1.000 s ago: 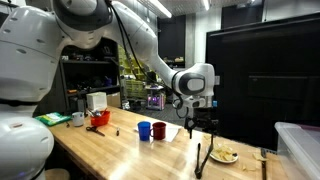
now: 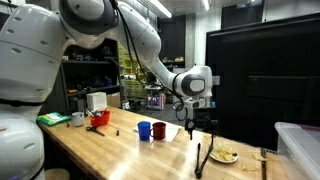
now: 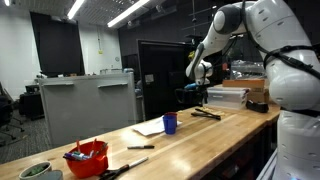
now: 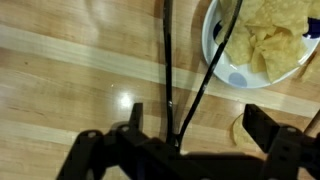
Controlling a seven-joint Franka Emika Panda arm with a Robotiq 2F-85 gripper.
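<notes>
Black tongs [image 4: 169, 75] lie spread on the wooden table, their two long arms meeting low in the wrist view. My gripper stands open above the joined end, with nothing held between its fingers. From the side, the gripper [image 2: 199, 122] hangs clear of the table, above the tongs [image 2: 203, 160]. Beside the tongs is a white bowl [image 4: 235, 75] of yellow tortilla chips [image 4: 265, 40]. One loose round chip [image 4: 243, 136] lies on the wood near the right finger, partly hidden by it.
A blue cup [image 2: 144, 131] and a dark red cup [image 2: 158, 131] stand mid-table. Farther off is a red basket [image 3: 87, 158] with items inside. A translucent bin [image 2: 298, 145] sits at the right edge. The table's front middle is bare.
</notes>
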